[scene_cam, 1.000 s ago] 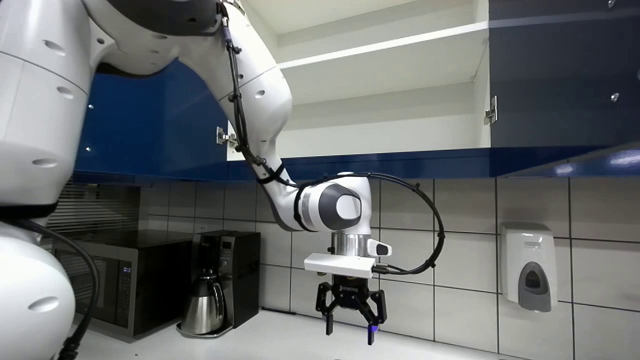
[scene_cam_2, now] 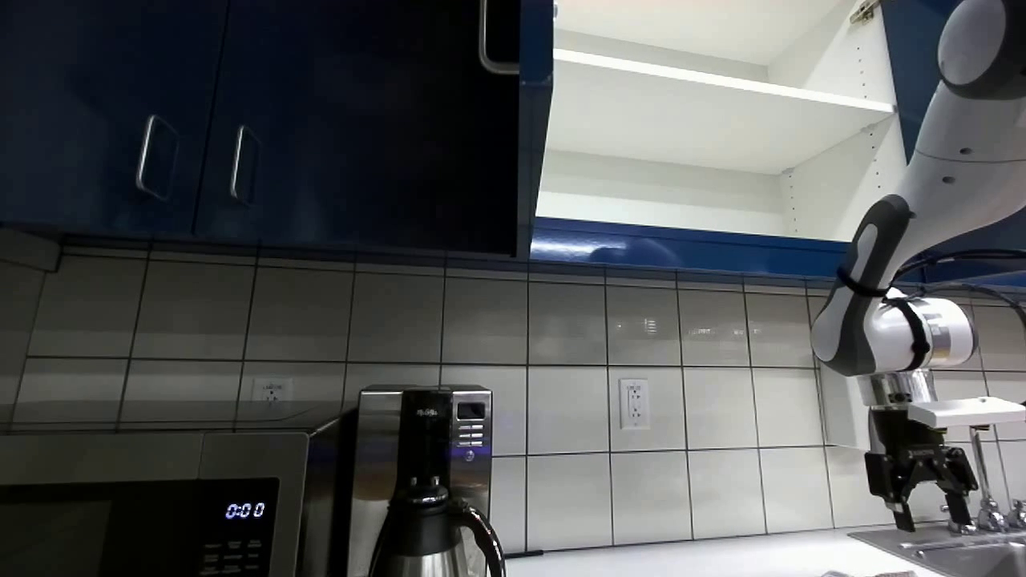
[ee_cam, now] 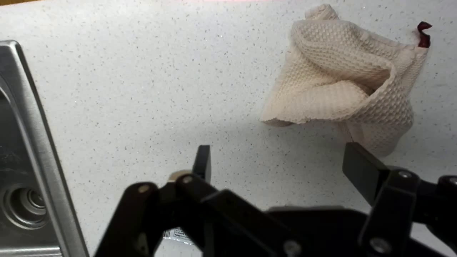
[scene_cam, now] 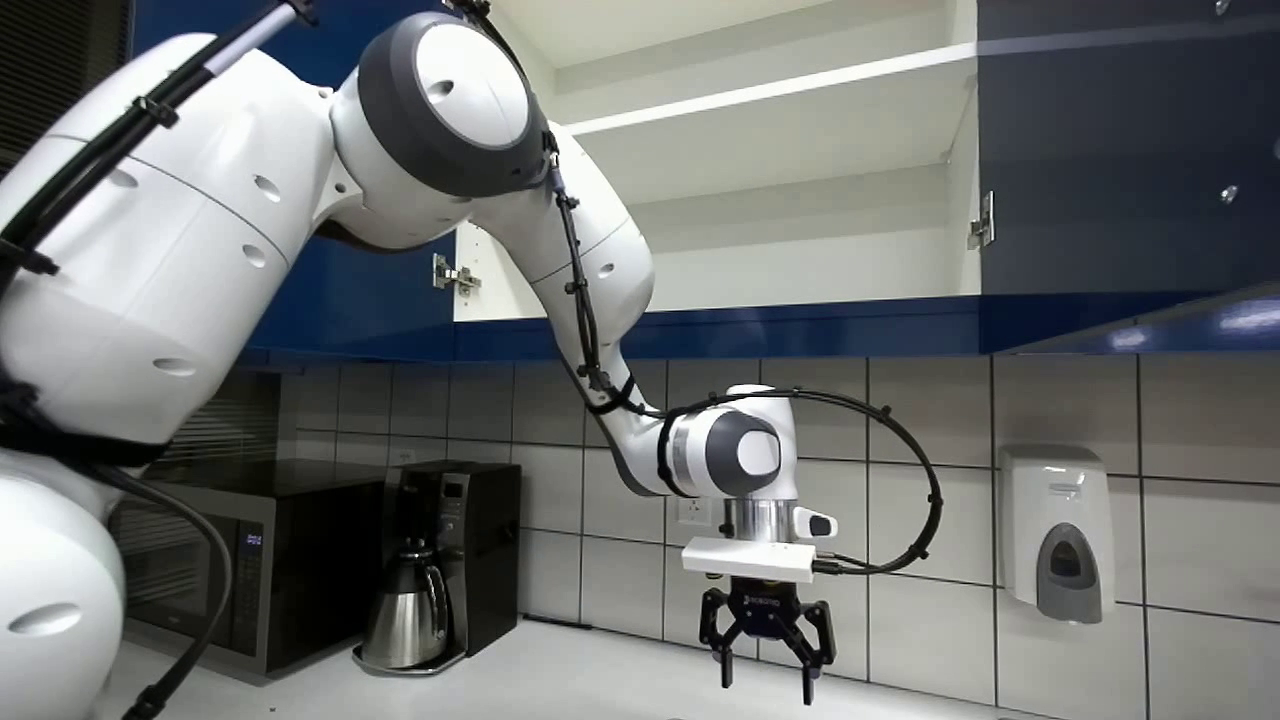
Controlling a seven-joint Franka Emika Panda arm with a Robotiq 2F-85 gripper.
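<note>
In the wrist view a crumpled beige waffle-weave cloth (ee_cam: 338, 81) with a dark red loop lies on the white speckled counter (ee_cam: 141, 85). My gripper is open above the counter, its two fingers wide apart and only bare counter showing between them. The cloth lies ahead and to the right, partly past the right finger's tip. From the side, the gripper (scene_cam: 768, 690) points straight down in front of the tiled wall. In the second exterior view the gripper (scene_cam_2: 931, 519) is near the sink, at the right.
A steel sink (ee_cam: 38, 128) lies left of the gripper in the wrist view. Part of a printed packet (ee_cam: 179, 235) shows beneath the gripper. Microwave (scene_cam: 246, 552) and coffee maker (scene_cam: 462, 552) stand at the left. The cabinet (scene_cam: 780, 228) above is open with empty shelves.
Over the last second the arm has moved right in exterior view 1, and the gripper sits slightly lower in the picture. Its fingers stay apart.
</note>
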